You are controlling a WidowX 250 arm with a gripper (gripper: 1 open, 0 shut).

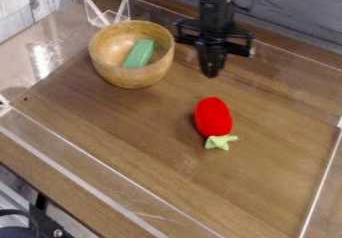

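A wooden bowl (pixel 134 74) sits at the back left, holding a green object (pixel 140 51). A red strawberry-like object (pixel 213 116) with a pale green top (pixel 221 142) lies in the middle right of the table. The black gripper (pixel 210 62) hangs at the back, right of the bowl and behind the red object, shut, with nothing visible between its fingers.
The wooden table (pixel 120 162) has free room across its front and right. A clear plastic piece (pixel 110 12) stands at the back left, behind the bowl. A wall runs along the back edge.
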